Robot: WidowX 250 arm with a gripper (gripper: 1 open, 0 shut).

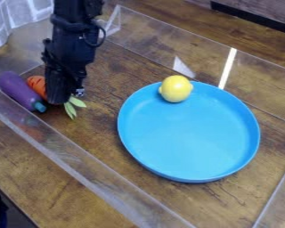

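Observation:
My black gripper (64, 89) reaches down over an orange carrot (38, 86) at the left, hiding part of it; the carrot's pale green leaves (74, 107) show below the fingers. A purple eggplant (18, 92) lies just left of the carrot. The fingers look close together, but whether anything is between them is hidden.
A large blue plate (188, 134) fills the right middle. A yellow lemon (176, 88) rests at its upper rim. The wooden tabletop (157, 36) is clear toward the back. Clear panels edge the work area.

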